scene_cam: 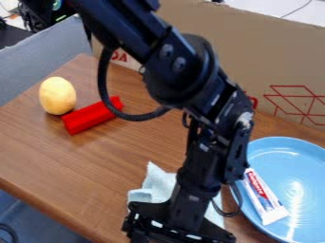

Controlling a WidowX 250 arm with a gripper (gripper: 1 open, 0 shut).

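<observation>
The black arm reaches down from the top to the front centre, where its gripper (178, 228) is low over a pale folded cloth (148, 190) at the table's front edge. The gripper's fingertips and whatever may be between them cannot be made out. To the right, a white toothpaste tube (263, 197) lies on a blue plate (292, 163). A yellow potato-like object (57, 95) and a red block (89, 115) lie on the left.
The wooden table (102, 161) has clear space at centre-left. A cardboard box (229, 43) stands along the back, and a grey surface (38, 66) borders the left side.
</observation>
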